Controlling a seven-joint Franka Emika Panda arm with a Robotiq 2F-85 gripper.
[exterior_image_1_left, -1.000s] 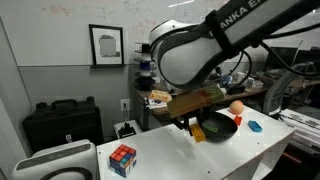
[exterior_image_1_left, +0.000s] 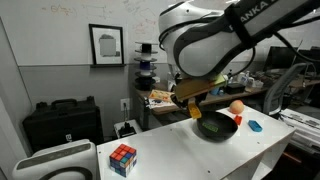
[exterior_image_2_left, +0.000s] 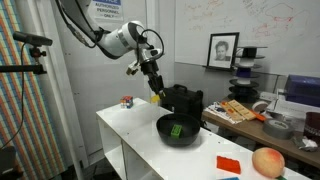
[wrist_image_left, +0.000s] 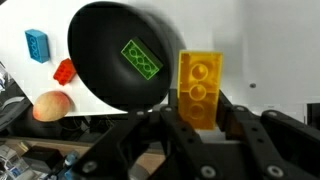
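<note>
An orange-yellow toy brick (wrist_image_left: 199, 85) with round studs is held in my gripper, which is shut on it. In exterior view 1 the brick (exterior_image_1_left: 194, 108) hangs above the white table, beside the near rim of the black bowl (exterior_image_1_left: 217, 124). The wrist view shows the bowl (wrist_image_left: 100, 70) just left of the brick, with a green brick (wrist_image_left: 141, 58) lying inside it. A red brick (wrist_image_left: 65, 72) and a blue brick (wrist_image_left: 38, 44) lie on the table past the bowl's other side.
A peach-coloured round object (wrist_image_left: 51, 106) sits near the table edge. The colourful cube (exterior_image_1_left: 123, 159) stands well apart on the table, near a white appliance (exterior_image_1_left: 55, 164). Bare tabletop (exterior_image_2_left: 145, 115) lies between cube and bowl.
The arm has risen and shifted slightly right in exterior view 1, carrying the orange-yellow brick upward. The bowl and the other objects have stayed in place.
</note>
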